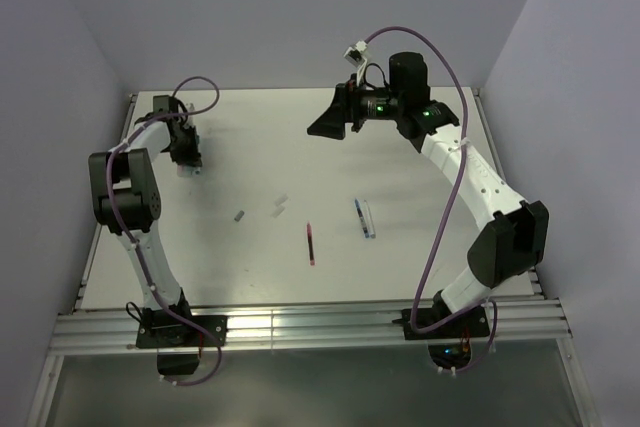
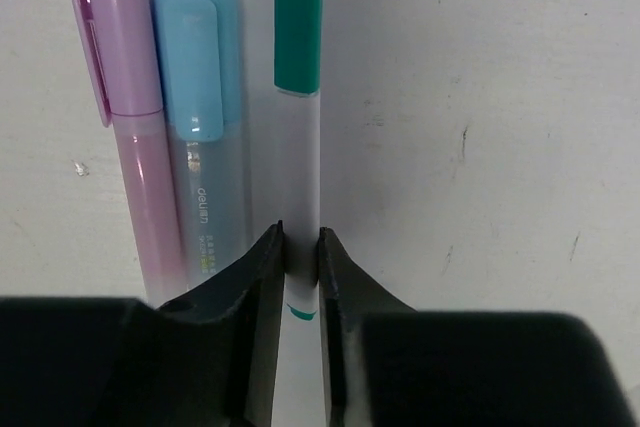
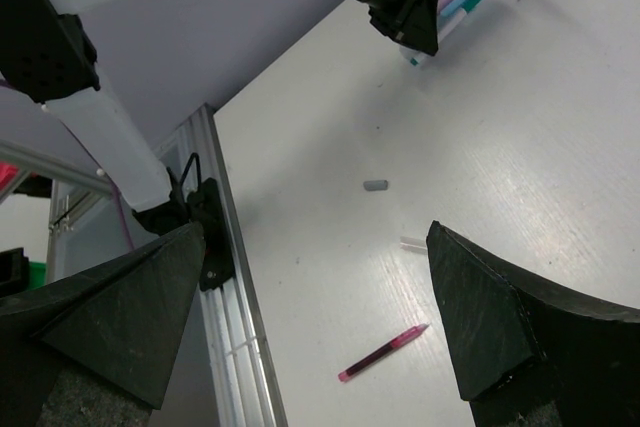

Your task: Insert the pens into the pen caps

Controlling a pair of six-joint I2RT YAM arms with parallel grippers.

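Note:
A white pen with a green cap (image 2: 298, 147) lies on the table, parallel to the blue capped pen (image 2: 205, 97) and the purple capped pen (image 2: 135, 77), with a narrow gap beside the blue one. Around its lower part stands my left gripper, its fingers closed on the barrel. My right gripper is wide open, with nothing between its fingers. An uncapped red pen (image 1: 310, 244) lies near the front middle. A small grey cap (image 1: 239, 215) and clear pieces (image 1: 280, 205) lie left of centre.
To the right, a dark blue pen (image 1: 360, 215) lies beside a pale clear piece (image 1: 369, 219). A metal rail (image 1: 310, 319) runs along the front edge. The table's centre back is free.

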